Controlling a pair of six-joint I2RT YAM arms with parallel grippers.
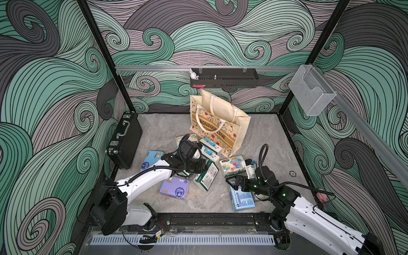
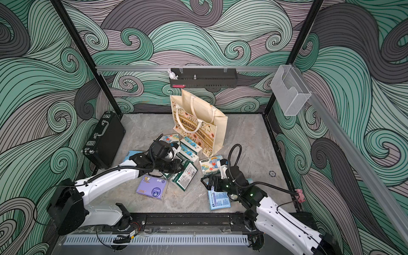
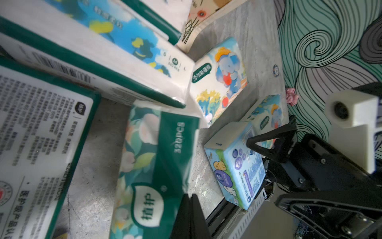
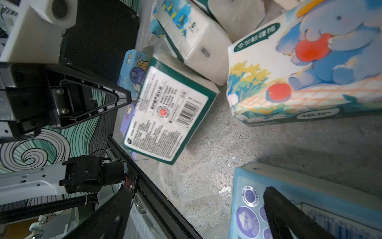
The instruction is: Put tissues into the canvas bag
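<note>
A canvas bag (image 1: 218, 136) stands upright at the back middle, with tissue packs scattered before it. My left gripper is shut among the packs, its tips at a green tissue pack (image 3: 147, 167); I see nothing clearly between its fingers. A white-backed green pack (image 4: 167, 111) lies in the middle. My right gripper is open above the front-right packs, between an elephant-print pack (image 4: 302, 67) and a blue pack (image 4: 254, 199). A purple pack (image 1: 173, 187) lies at front left.
A black case (image 1: 123, 140) stands along the left edge. A wire basket (image 1: 310, 93) and a black tray (image 1: 223, 78) hang on rails. The table (image 1: 155, 125) is clear at back left and at the right.
</note>
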